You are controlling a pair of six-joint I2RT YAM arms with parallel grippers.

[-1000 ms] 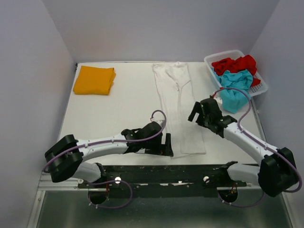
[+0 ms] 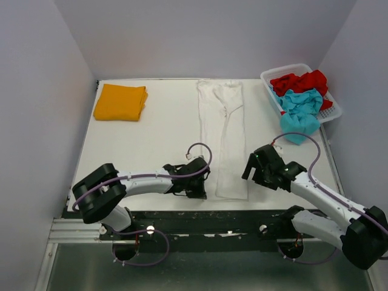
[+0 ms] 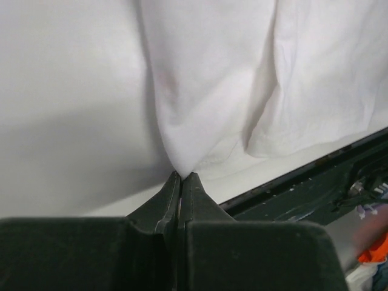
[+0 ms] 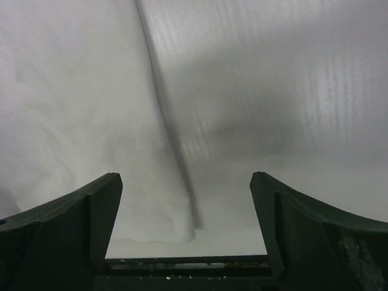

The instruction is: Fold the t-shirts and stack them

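A white t-shirt (image 2: 220, 130) lies lengthwise across the middle of the table, partly folded into a long strip. At its near-left corner my left gripper is shut on the fabric, which is pinched at the fingertips. Near the shirt's lower right edge my right gripper stands open above the table, the cloth (image 4: 91, 103) under its left finger side and nothing held between the fingers.
A folded orange shirt (image 2: 120, 102) lies at the back left. A white basket (image 2: 333, 112) with red and cyan clothes stands at the back right. The table (image 2: 145, 145) is clear left of the white shirt except for the folded orange shirt.
The left gripper has shut on the corner and moved left, drawing the shirt's near end leftward. The right gripper has shifted down toward the near edge, still open.
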